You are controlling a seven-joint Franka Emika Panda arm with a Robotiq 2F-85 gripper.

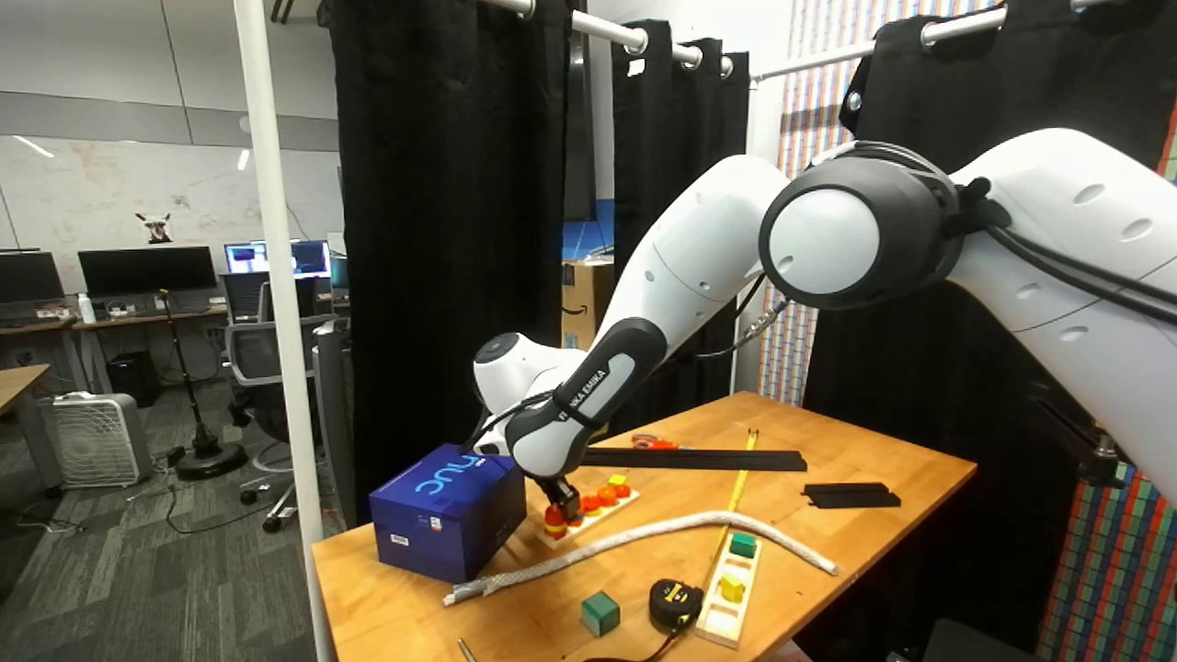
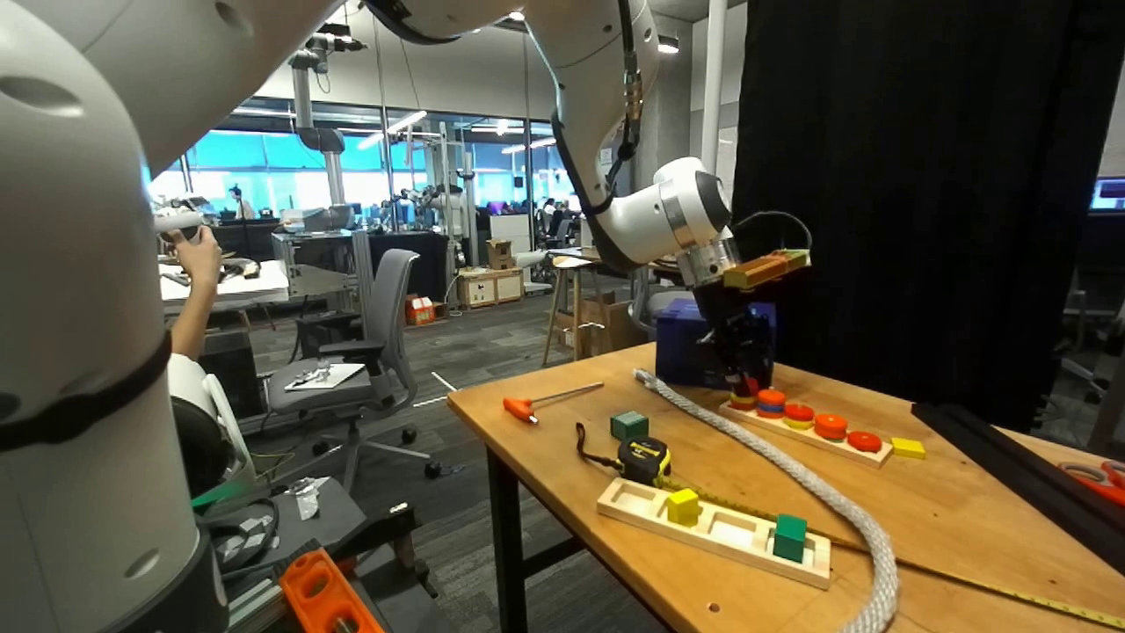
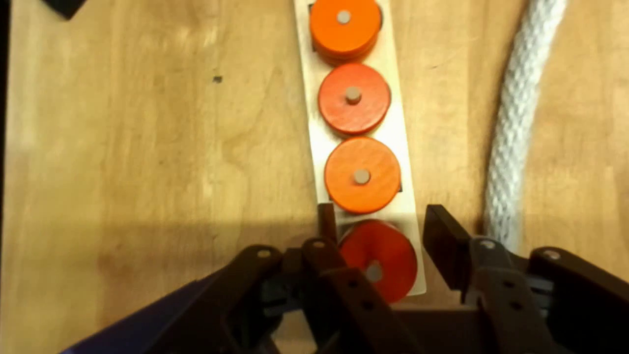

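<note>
A pale wooden peg board bears stacks of round discs on pegs. At its near end in the wrist view is a red disc, the top of a stack whose lower discs show red and yellow. My gripper is part open around this end stack, low over the board beside the blue box. The left finger is close against the disc's edge; a gap shows between the disc and the right fingers. Whether either finger touches it I cannot tell. Further orange and red discs line the board.
The blue box stands right beside the gripper. A white rope runs alongside the board. A tape measure, a green block and a block tray lie toward the table's other side. Black strips lie behind.
</note>
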